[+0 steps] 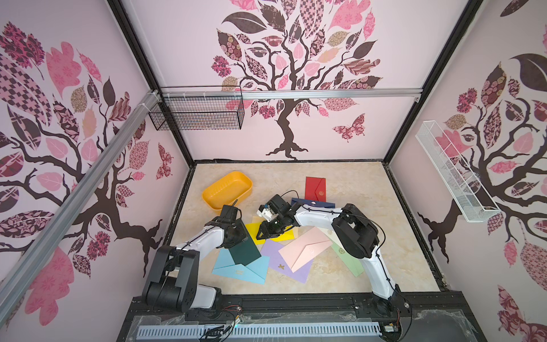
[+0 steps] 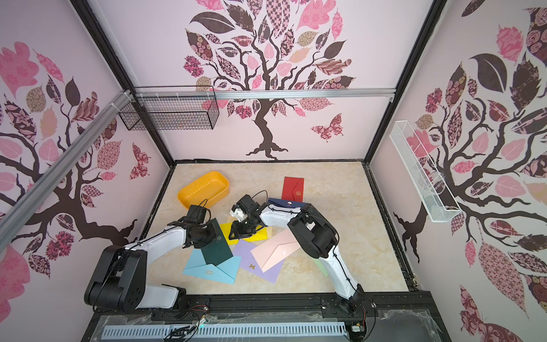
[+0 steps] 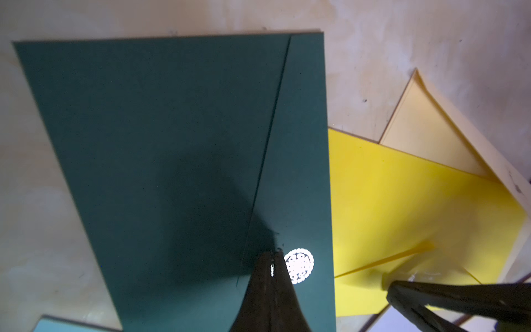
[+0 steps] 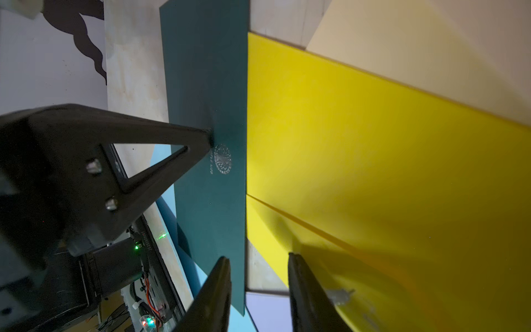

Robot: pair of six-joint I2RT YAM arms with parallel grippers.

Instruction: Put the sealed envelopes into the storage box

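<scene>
A dark green envelope [image 3: 166,138] with a round seal lies on the table, partly over the light blue envelope [image 1: 245,270]. My left gripper is shut at the seal, nothing seen between its fingers; whether the tips touch the paper I cannot tell. My right gripper has its fingers apart and empty, above the dark green envelope's edge and the yellow envelope [image 4: 376,144] beside it. The empty orange-yellow box [image 1: 228,191] stands behind my left arm. Other envelopes are lilac [image 1: 285,268], pink [image 1: 307,245], red [image 1: 315,188] and green [image 1: 350,262].
A navy envelope [image 1: 319,203] lies near the red one, partly behind my right arm. A beige envelope [image 3: 437,127] lies next to the yellow one. Both grippers stand close together. Bare table [image 1: 387,222] shows at the right and back.
</scene>
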